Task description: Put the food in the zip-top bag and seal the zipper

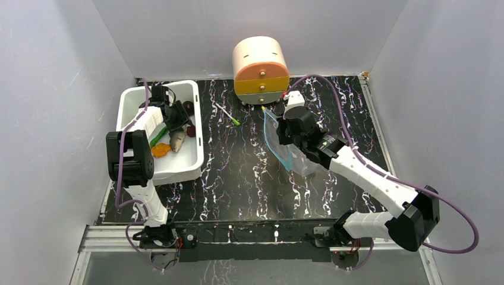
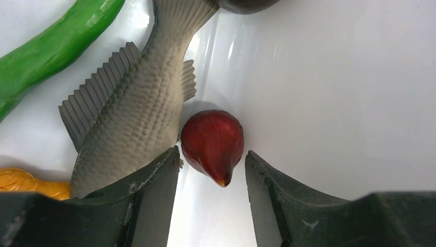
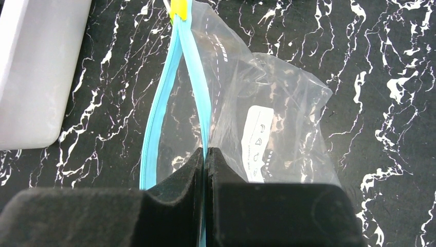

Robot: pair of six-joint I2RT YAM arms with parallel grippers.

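In the white bin (image 1: 187, 163) at left lie a fish (image 2: 126, 128), a green pepper (image 2: 61, 36), an orange item (image 1: 160, 149), a dark red bulb-shaped food (image 2: 212, 141) and a dark round food (image 1: 189, 107). My left gripper hangs open over the red food, fingertips either side of it, part open. The clear zip bag (image 3: 277, 128) with its blue zipper (image 3: 157, 134) and yellow slider (image 3: 179, 7) is on the right of the table. My right gripper is shut on the bag's blue zipper edge.
A rounded cabinet with coloured drawers (image 1: 261, 71) stands at the back. A white-and-green stick (image 1: 227, 114) lies between bin and bag. The table's middle front (image 1: 232, 184) is clear; walls close in the sides and back.
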